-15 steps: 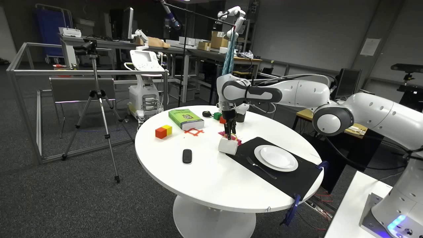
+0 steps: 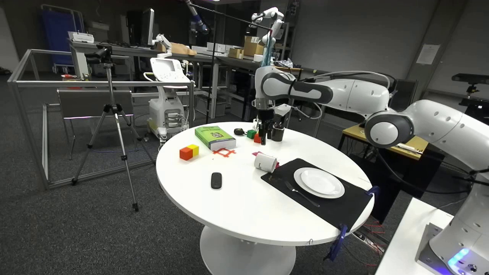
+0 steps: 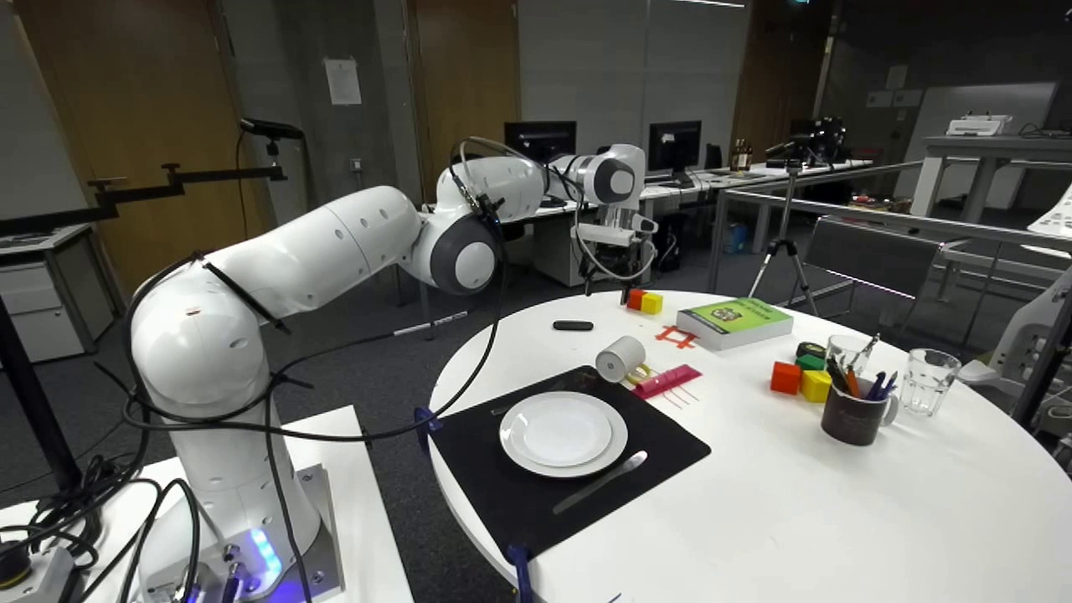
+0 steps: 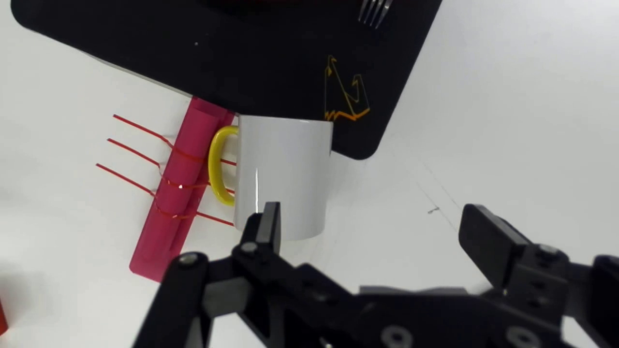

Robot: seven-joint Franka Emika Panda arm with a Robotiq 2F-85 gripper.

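Note:
A white mug (image 4: 284,174) with a yellow handle (image 4: 215,165) lies on its side by a corner of the black placemat (image 3: 482,457). Beneath the handle is a flat pink-red piece (image 4: 184,156) with thin red strips. My gripper is open, its fingers spread wide, and nothing is held between them. In the wrist view the left finger overlaps the mug's lower edge, while the right one is over bare table. Exterior view 1 shows the gripper (image 2: 263,137) raised above the table, clear of the mug (image 2: 265,162).
White plates (image 3: 563,432), a knife (image 3: 600,482) and a fork (image 2: 302,194) lie on the placemat. Around the table are a green book (image 3: 734,322), a dark pen mug (image 3: 851,412), glasses (image 3: 928,382), coloured cubes (image 3: 785,377) and a black oblong object (image 2: 216,180). The front-left table area is free.
My gripper has risen away from the mug, where it was right at it a second ago. The mug has rolled, and its handle no longer points up.

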